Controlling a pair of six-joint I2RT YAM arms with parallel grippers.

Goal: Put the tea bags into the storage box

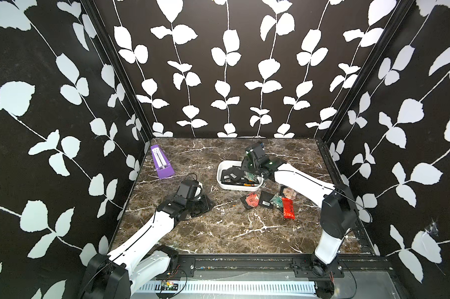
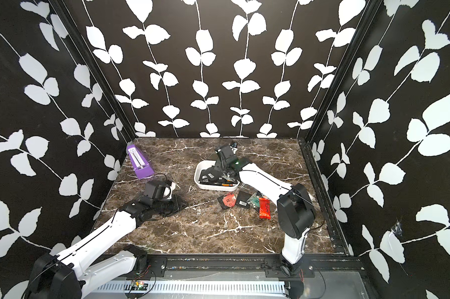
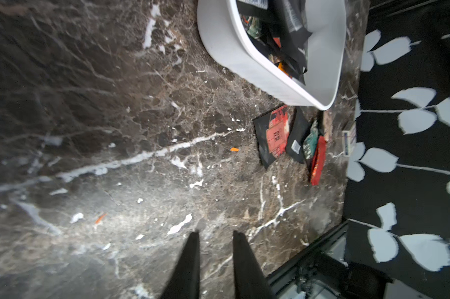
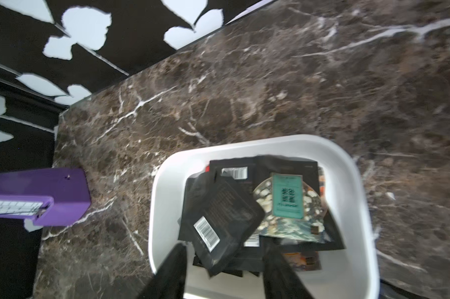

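Note:
The white storage box stands mid-table, holding several tea bags. Inside it, in the right wrist view, a black tea bag with a barcode lies beside a tea bag with a green label. My right gripper is over the box's near side, fingers apart and nothing between them. In front of the box lie several tea bags: a black-and-red one, a black one, a green one and a red one. My left gripper hangs left of these, fingers parted around nothing.
A purple metronome-like object stands at the table's back left. A small pack lies toward the right edge, past the tea bags. The front middle of the table is otherwise bare.

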